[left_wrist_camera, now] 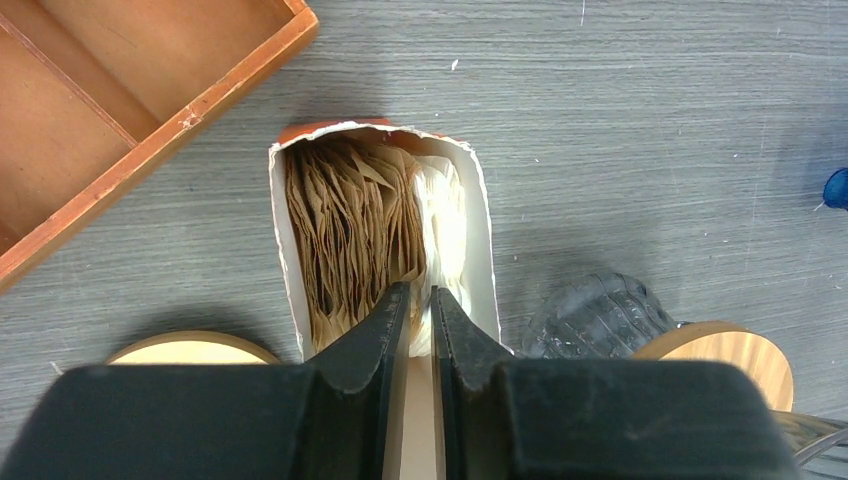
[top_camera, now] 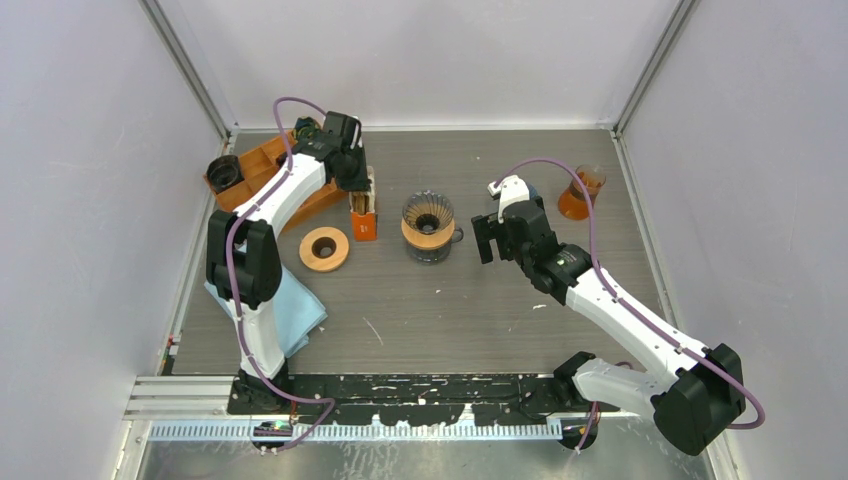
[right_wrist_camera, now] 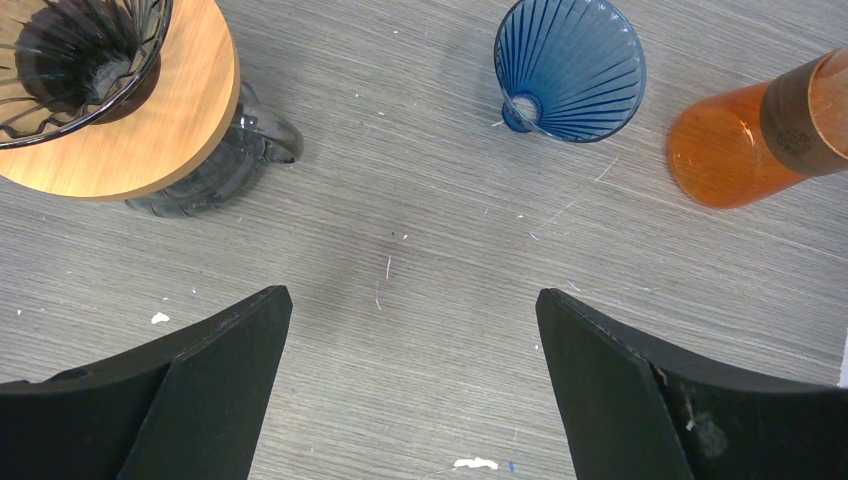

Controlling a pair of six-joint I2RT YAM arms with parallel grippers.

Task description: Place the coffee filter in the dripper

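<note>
Brown filters [left_wrist_camera: 345, 220] and white filters [left_wrist_camera: 440, 215] stand packed on edge in an orange-and-white box [top_camera: 364, 226]. My left gripper is over the box, its fingertips at the filters with a narrow gap between them. Filter edges show behind that gap; whether any sheet sits between the tips is unclear. Toward the table's middle, a dark ribbed dripper [top_camera: 427, 203] rests in a wooden collar [top_camera: 430, 240] on a glass server [top_camera: 429, 256]. To the right of the server my right gripper stands open and empty above the table.
A wooden tray [left_wrist_camera: 190, 118] lies left of the box, close to it. Beside the box's front is a round wooden holder [top_camera: 312, 242]. A blue cone dripper [right_wrist_camera: 575, 65] and an amber server [right_wrist_camera: 720, 150] stand at the right. The front middle is clear.
</note>
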